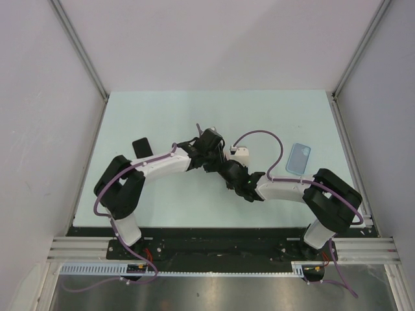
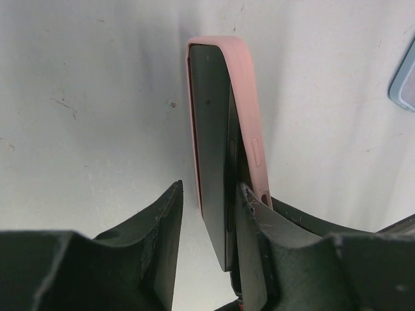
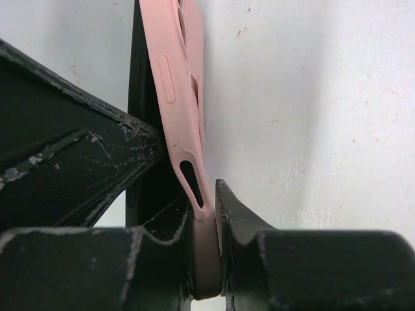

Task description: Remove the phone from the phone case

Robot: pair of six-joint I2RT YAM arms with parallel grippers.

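Held above the white table, the pink case [image 2: 245, 84] stands on edge with the dark phone [image 2: 214, 116] partly inside it. In the left wrist view the phone's near corner juts out past the case. My left gripper is open, its fingers on either side of that near end; contact with the phone is hard to judge. The right gripper is shut on the narrow pink end of the case. One dark finger of the left gripper crosses the right wrist view beside the case. From the top, both arms largely hide the phone and case.
A light blue-edged case [image 1: 299, 159] lies flat at the right of the table. At the left is a black flat rectangle [image 1: 142, 148]. The table's far part is clear, while the two grippers are very close together in the middle.
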